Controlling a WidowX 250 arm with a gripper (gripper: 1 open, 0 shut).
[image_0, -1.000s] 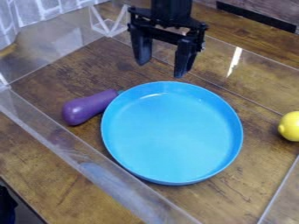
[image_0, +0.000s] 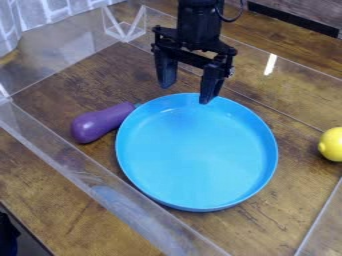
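Observation:
A black gripper (image_0: 189, 78) hangs at the top centre, just above the back rim of a round blue plate (image_0: 197, 160). Its two fingers are apart, and nothing shows between them. A purple eggplant-shaped object (image_0: 100, 123) lies left of the plate, close by its rim. A yellow round object (image_0: 330, 144), partly out of frame, sits at the right edge.
The wooden tabletop (image_0: 80, 85) is bare at the back left and right. Clear barriers run along the left and front-left sides.
The gripper has shifted a little lower, and its fingers look slightly closer together than before. The plate and the objects have not moved.

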